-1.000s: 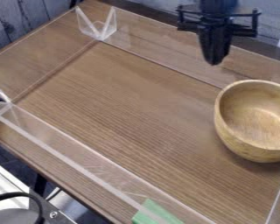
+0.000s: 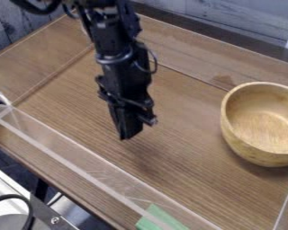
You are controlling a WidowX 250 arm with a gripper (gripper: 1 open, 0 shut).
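Note:
My black arm reaches down from the top middle of the camera view, its gripper (image 2: 127, 126) pointing at the bare wooden table (image 2: 171, 180), left of a large wooden bowl (image 2: 261, 135). The fingertips look close together, with nothing visible between them.
Clear plastic walls edge the tray area along the left and front. A green piece (image 2: 161, 217) lies at the front edge, and a white round object with a dark cable sits at the lower left corner. The middle of the table is clear.
The arm has swept from the back right, behind the bowl, toward the front left and lower over the middle of the table.

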